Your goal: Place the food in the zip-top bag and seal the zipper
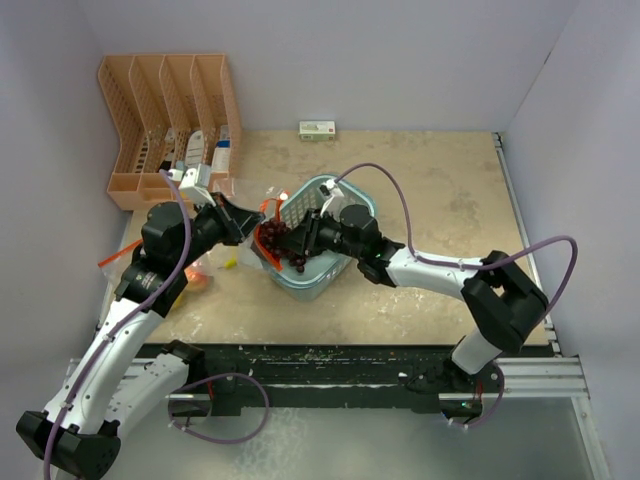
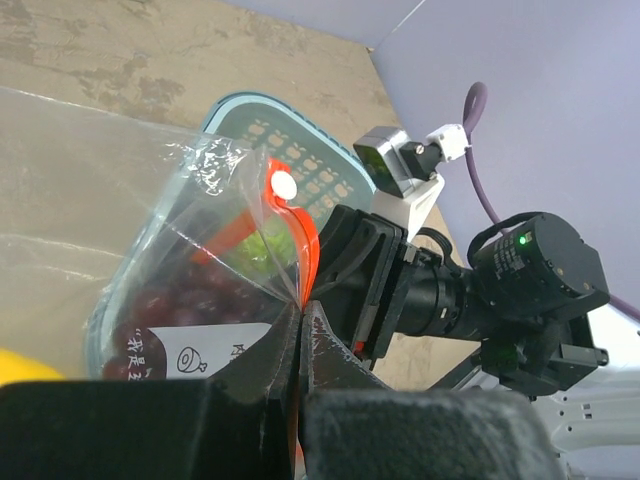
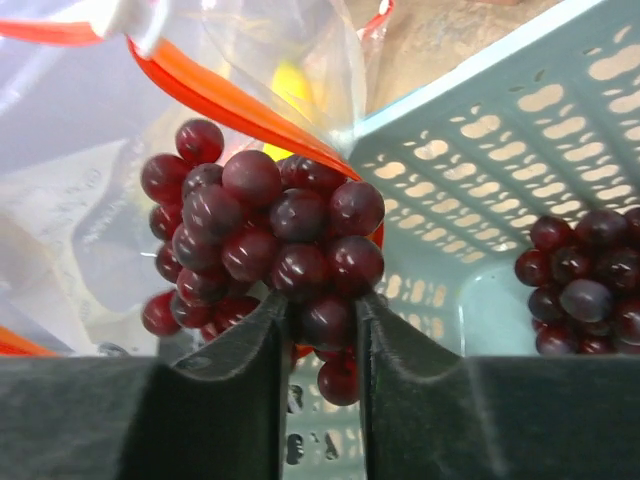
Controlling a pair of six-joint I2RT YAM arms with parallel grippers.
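Note:
A clear zip bag [image 2: 80,190] with orange zipper [image 3: 225,100] stands open at the basket's left side, its edge pinched in my left gripper, which is shut. A bunch of dark red grapes [image 3: 240,220] sits at the bag's mouth, with my right gripper at its lower grapes; whether it grips them is unclear. More grapes [image 3: 585,280] lie in the light blue basket [image 3: 480,130]. In the left wrist view something green shows through the bag, inside the basket.
An orange divided organizer [image 1: 165,120] stands at the back left, a small box [image 1: 316,130] at the back. Another bag with orange edge and yellow items lies under the left arm. The table's right side is clear.

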